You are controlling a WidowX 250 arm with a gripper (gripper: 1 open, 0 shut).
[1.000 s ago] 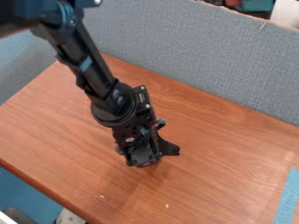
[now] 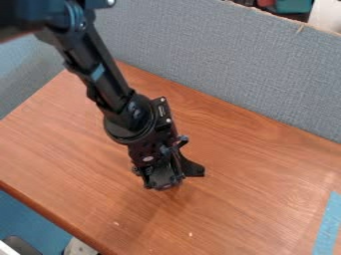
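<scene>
My black gripper [image 2: 173, 171] hangs low over the wooden table [image 2: 253, 189] near its middle, at the end of the arm that reaches in from the top left. One dark finger sticks out to the right. The arm's housing hides much of the fingers and whatever lies directly beneath them, so I cannot tell how far apart they stand or whether anything is between them.
A grey padded wall [image 2: 213, 70] runs along the back of the table. A light blue tape strip [image 2: 328, 224] lies at the right edge. The tabletop around the gripper is clear. Assorted items sit beyond the wall at top right and below the table's lower-left edge.
</scene>
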